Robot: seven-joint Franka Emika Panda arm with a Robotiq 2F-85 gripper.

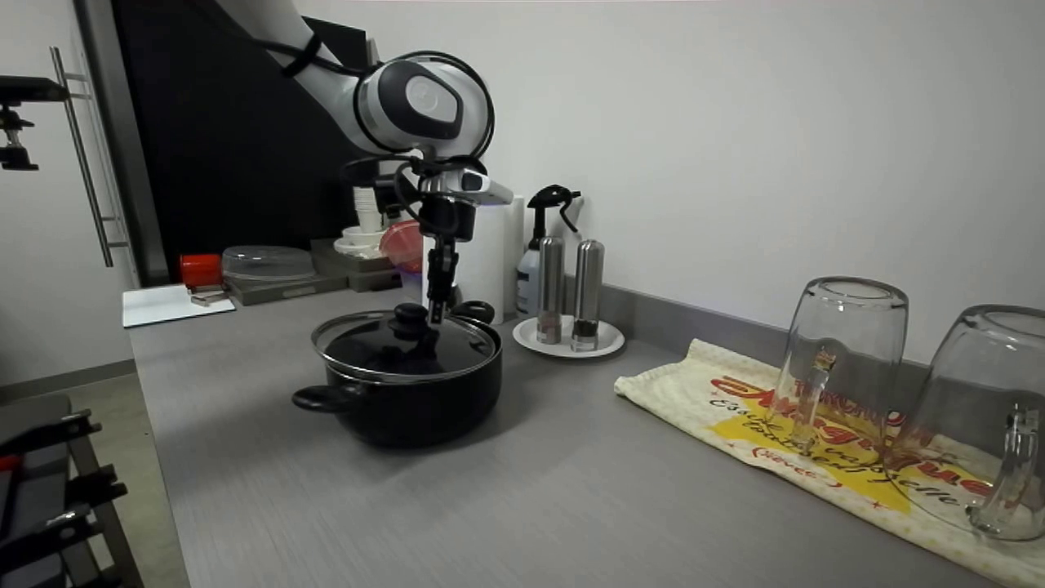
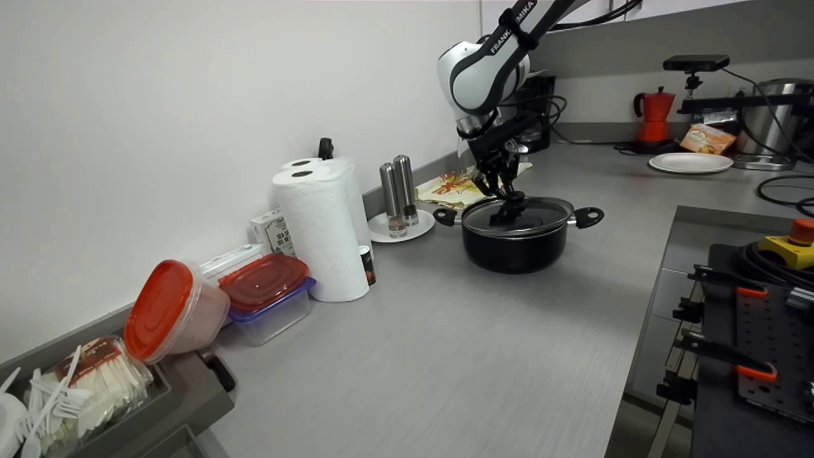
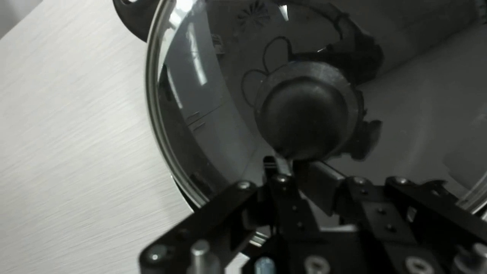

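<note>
A black pot stands on the grey counter, covered by a glass lid with a metal rim. The lid's round black knob fills the middle of the wrist view. My gripper points down over the lid, its fingertips at the near edge of the knob and apparently close against it. A narrow gap shows between the fingers, so the fingers look partly open; the knob is not seen enclosed between them. In exterior view 2, the dark gripper merges with the knob, and contact is hard to judge.
Two metal mills stand on a white plate behind the pot. Upturned glass mugs rest on a printed towel to the right. Paper towel rolls stand along the wall. The counter before the pot is clear.
</note>
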